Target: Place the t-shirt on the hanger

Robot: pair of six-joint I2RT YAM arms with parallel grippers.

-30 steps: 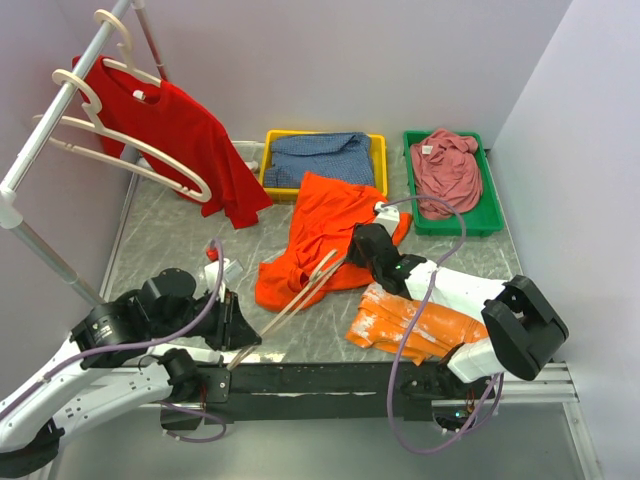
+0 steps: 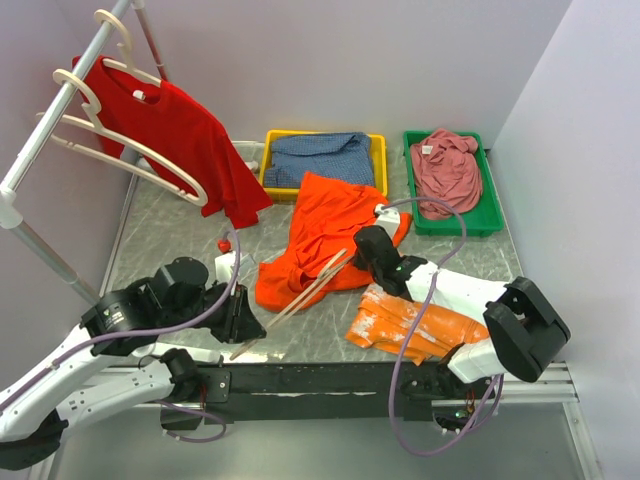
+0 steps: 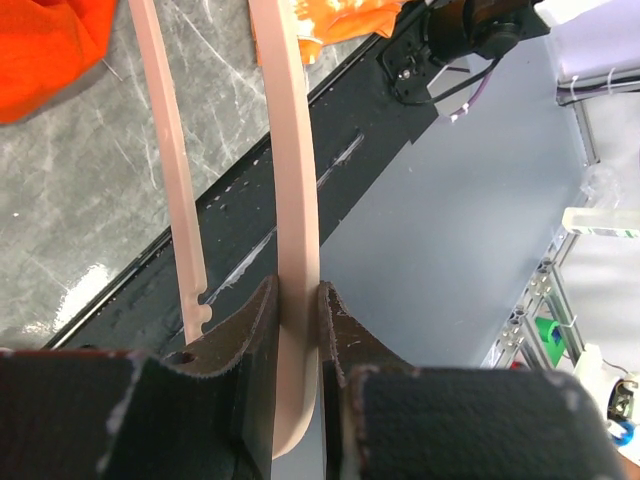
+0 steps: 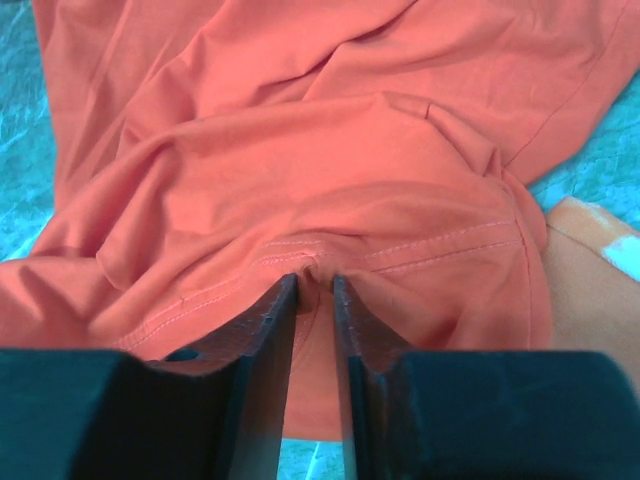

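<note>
An orange t-shirt [image 2: 318, 225] lies spread on the grey table, its folds and a stitched hem filling the right wrist view. My left gripper is shut on one bar of a pale hanger [image 3: 292, 160]. In the top view this hanger [image 2: 290, 310] runs from my left gripper [image 2: 252, 338] toward the shirt, its far end over the near cloth. At the shirt's right side is my right gripper [image 2: 358, 262]. Seen from the right wrist, my right gripper has its fingertips a little apart, with a small ridge of shirt hem [image 4: 312, 268] between them.
A rack at the left carries a red shirt [image 2: 165, 125] and an empty hanger [image 2: 125, 140]. Behind stand a yellow bin [image 2: 378, 165] with blue cloth and a green bin [image 2: 490, 200] with pink cloth. A folded orange cloth [image 2: 400, 325] lies near the front edge.
My left gripper and the hanger have shifted slightly right, toward the shirt. The right gripper has moved a touch to the right; the shirt looks about the same.
</note>
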